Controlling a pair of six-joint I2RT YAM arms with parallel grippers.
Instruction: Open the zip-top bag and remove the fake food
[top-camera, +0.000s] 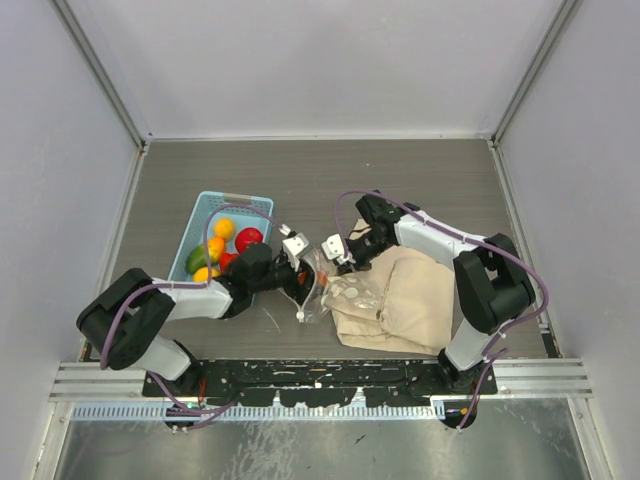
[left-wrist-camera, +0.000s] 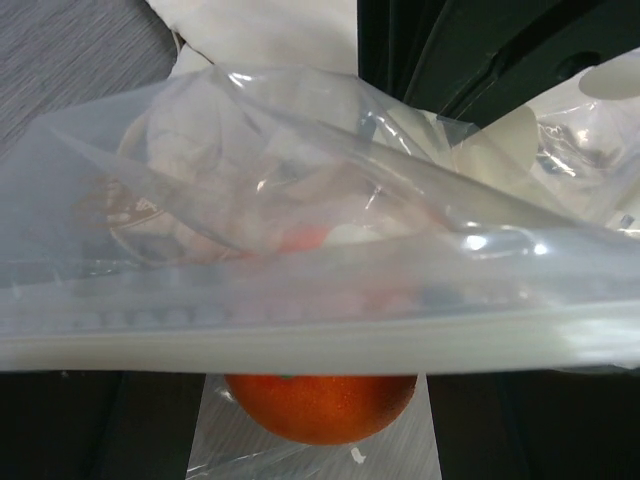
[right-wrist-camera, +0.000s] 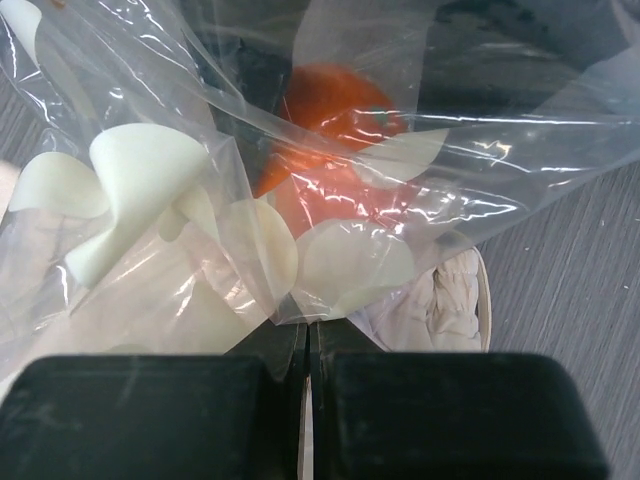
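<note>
The clear zip top bag (top-camera: 310, 295) lies in the middle of the table, its pale zip edge (left-wrist-camera: 320, 345) running across the left wrist view. My left gripper is at the bag's mouth, shut on an orange round fruit (left-wrist-camera: 320, 405) between its fingers. Through the plastic, printed with several cream dots, the right wrist view also shows the orange fruit (right-wrist-camera: 335, 105). My right gripper is shut on the bag's plastic, its fingertips together at the film. The upper part of the orange fruit is hidden.
A blue basket (top-camera: 190, 225) with several fake fruits, among them an orange (top-camera: 224, 229) and a red one (top-camera: 248, 239), stands at the left. A beige cloth bag (top-camera: 418, 305) lies flat at the right under my right arm. The table's back is clear.
</note>
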